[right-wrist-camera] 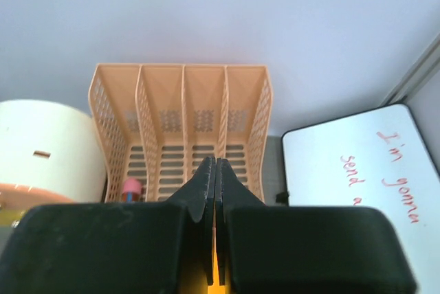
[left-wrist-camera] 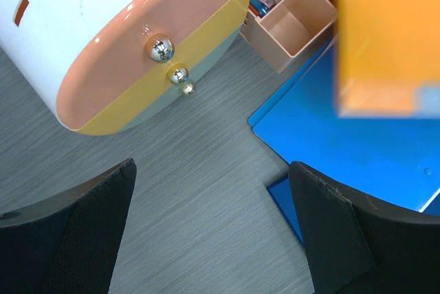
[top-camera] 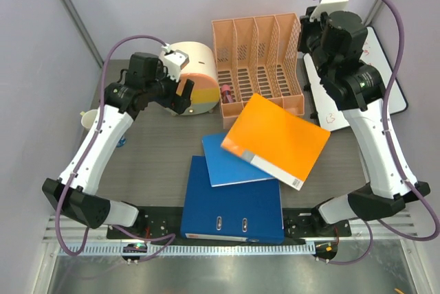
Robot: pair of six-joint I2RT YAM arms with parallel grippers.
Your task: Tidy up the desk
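An orange folder (top-camera: pixel 278 139) with a white spine lies slanted across a blue folder (top-camera: pixel 237 163) in the top view; it blurs in the left wrist view, and whether it rests there cannot be told. A larger blue binder (top-camera: pixel 234 201) lies beneath, at the front. My right gripper is shut, raised over the right side of the peach file rack (top-camera: pixel 258 60), apart from the orange folder; nothing shows between its fingertips. By the rounded white cabinet (left-wrist-camera: pixel 185 5), my left gripper stands open, its fingers apart over bare desk.
A pink item (top-camera: pixel 227 93) sits in the rack's left slot. The whiteboard (top-camera: pixel 395 77) with red writing leans at the back right, behind my right arm. A white mug (top-camera: pixel 89 118) stands at far left. Desk between the mug and the binder is clear.
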